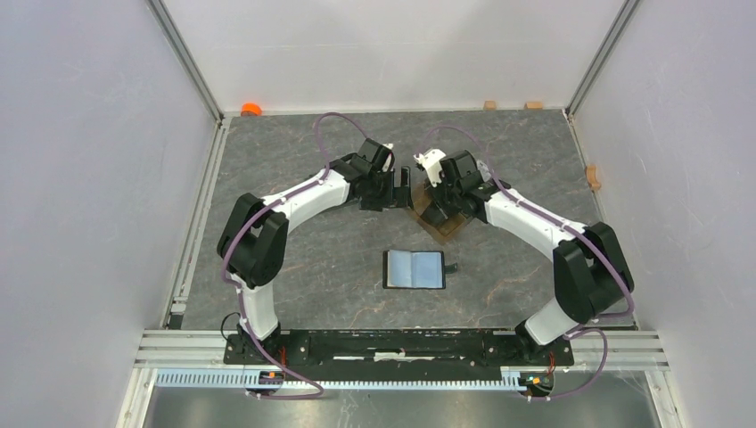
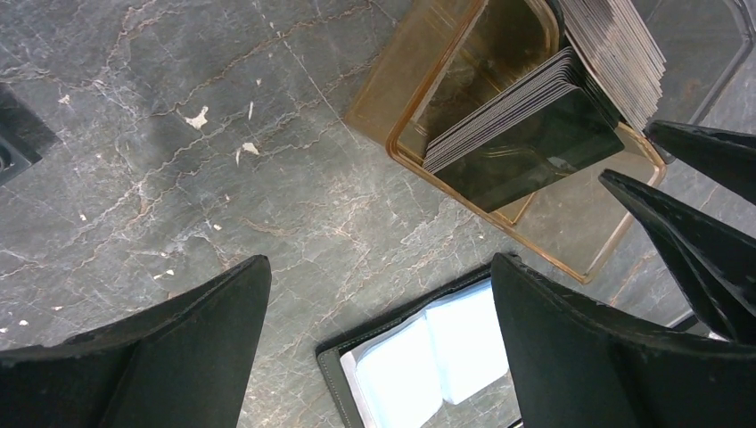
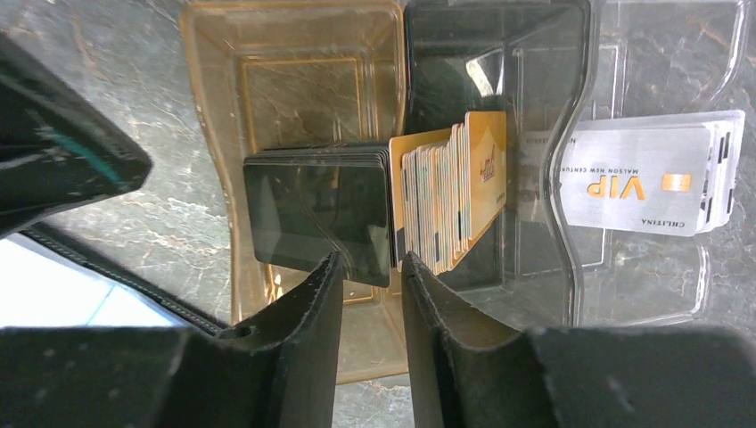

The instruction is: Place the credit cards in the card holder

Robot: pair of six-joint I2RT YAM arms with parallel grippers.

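The open card holder [image 1: 414, 269], with pale blue pages, lies on the table nearest the arms' bases. Above it in the top view is an amber tray [image 1: 437, 234]. Black cards [image 3: 316, 209] lean in that tray, beside several orange-edged cards [image 3: 486, 169]. Silver VIP cards [image 3: 633, 187] lie in a clear tray on the right. My left gripper is open and empty, to the left of the trays. Directly over the amber tray, my right gripper is partly open, its tips close to the black cards' lower corner; contact cannot be told.
The two grippers are close together at the trays; the right one's fingers [image 2: 669, 223] show in the left wrist view. An orange object [image 1: 251, 109] and small wooden blocks [image 1: 533, 105] sit along the back edge. Bare table lies left of the holder.
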